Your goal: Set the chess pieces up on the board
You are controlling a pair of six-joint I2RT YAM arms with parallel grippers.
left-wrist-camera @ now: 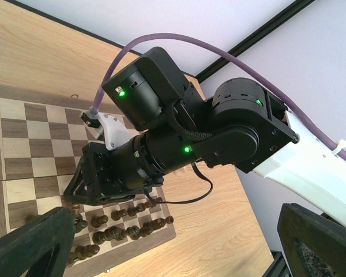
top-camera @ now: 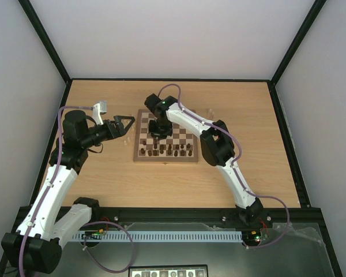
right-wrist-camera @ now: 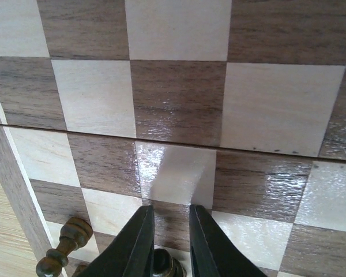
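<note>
The checkered board [top-camera: 136,138] lies on the table with several dark pieces [top-camera: 176,153] standing in rows along its near side. Over its left part is my right gripper [top-camera: 155,136]. In the right wrist view, the right gripper has its fingers part open, and the head of a dark piece [right-wrist-camera: 163,262] shows low between them with a narrow gap on the right. A dark piece [left-wrist-camera: 76,211] stands just under that gripper in the left wrist view. Left of the board, my left gripper [top-camera: 130,122] is open and empty.
Another dark piece [right-wrist-camera: 69,243] stands near the board's left border. Small pale pieces [top-camera: 127,140] lie on the table left of the board, and more pale ones [top-camera: 211,113] lie to its right. A seam crosses the board; its far squares look bare.
</note>
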